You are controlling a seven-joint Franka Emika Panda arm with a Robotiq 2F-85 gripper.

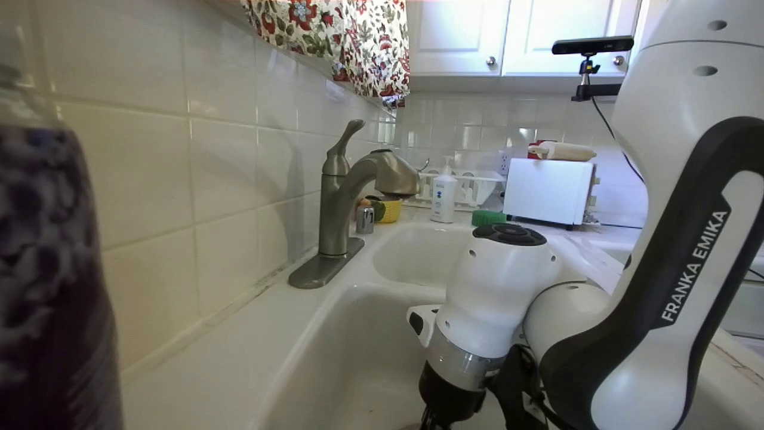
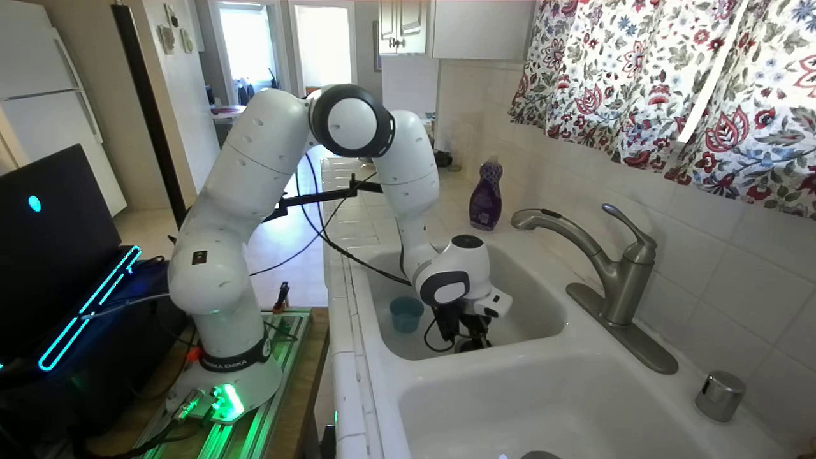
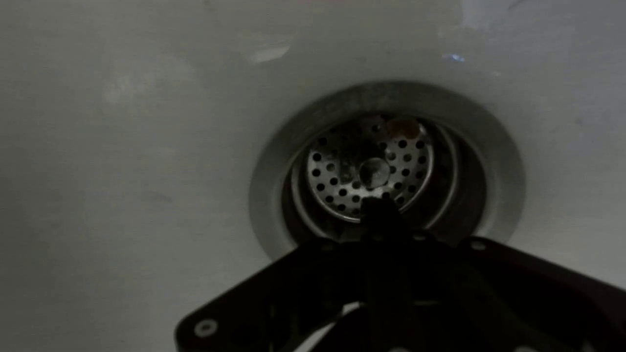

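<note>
In the wrist view my gripper is shut, its dark fingers in shadow over the near side of the sink drain (image 3: 504, 170); nothing shows between them. A perforated metal strainer (image 3: 405, 171) with a round centre knob lies down inside the drain ring, a brownish scrap on its far edge. How firmly it sits cannot be told. From the second exterior view, my arm reaches down into the far sink basin (image 2: 528, 306), where the fingertips are hard to make out. A blue-green cup (image 2: 406, 314) stands in that basin, beside the gripper.
The faucet (image 2: 627, 268) rises from the sink's back ledge near the divider. A purple bottle (image 2: 486, 195) stands behind the basin's far corner. The near basin (image 2: 528, 405) looks empty apart from its drain. A soap bottle (image 1: 444, 197) and green object (image 1: 488, 218) occupy the counter.
</note>
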